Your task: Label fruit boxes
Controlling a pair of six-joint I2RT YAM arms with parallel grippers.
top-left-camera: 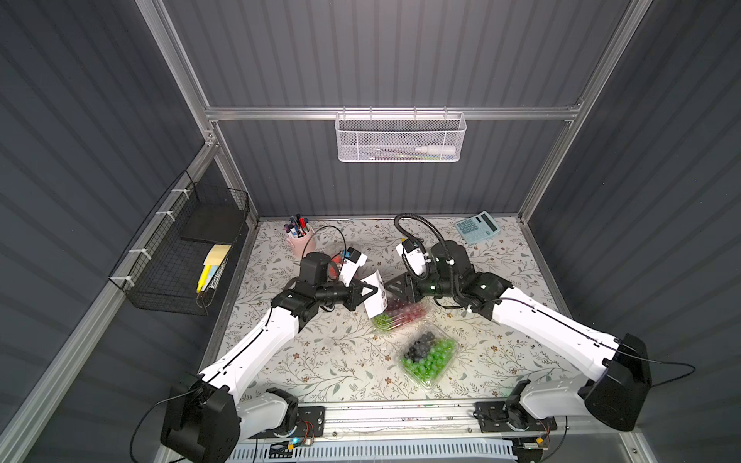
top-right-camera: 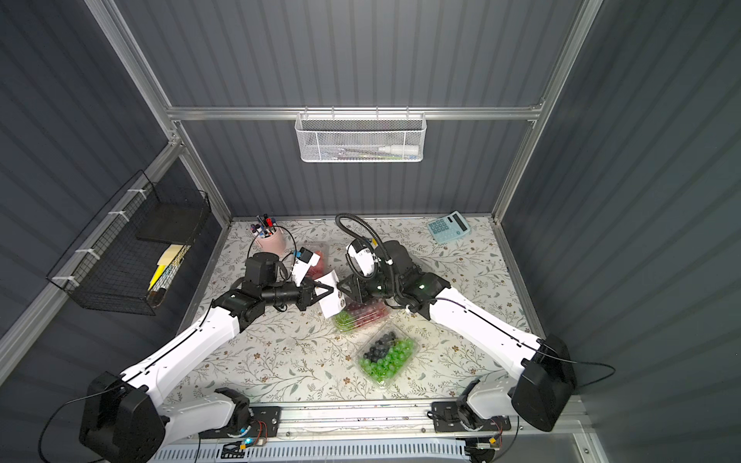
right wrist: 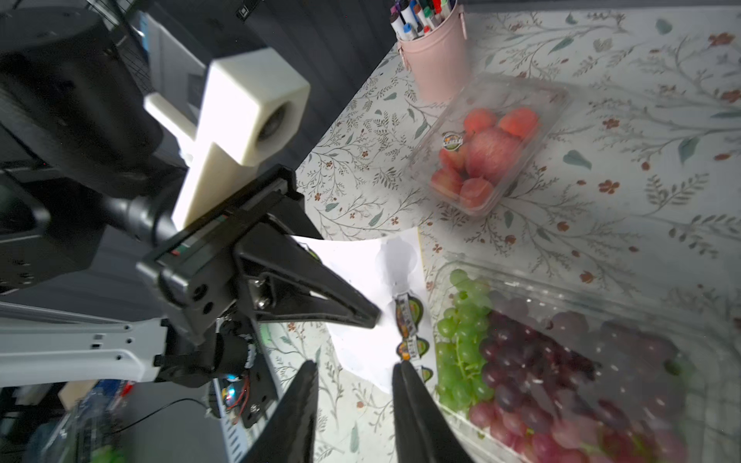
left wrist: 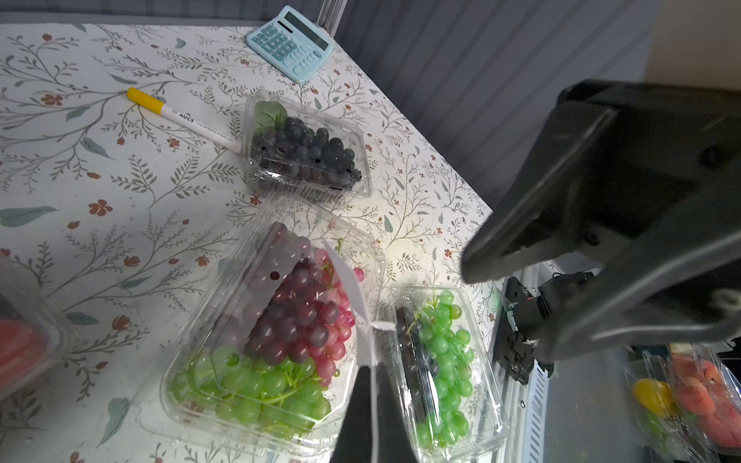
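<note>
A white sheet of labels (right wrist: 359, 266) is pinched in my left gripper, shut on it. Seen edge-on in the left wrist view, the sheet bends upward; dark round stickers line its edge in the right wrist view. Facing that edge, my right gripper stands open, nothing visible between its fingers. Beneath both lies a clear box of red and green grapes (left wrist: 301, 324). A box of green and dark grapes (top-left-camera: 428, 356) is nearer the front. The box of peach-like fruit (right wrist: 490, 150) bears a round sticker (right wrist: 452, 141). Behind sits a dark grape box (left wrist: 308, 154).
A pink pen cup (right wrist: 436, 58) stands at the back left, a blue calculator (top-left-camera: 477, 227) at the back right. A yellow-capped marker (left wrist: 181, 117) lies beside the dark grapes. Both arms crowd the middle; the table's right side has free room.
</note>
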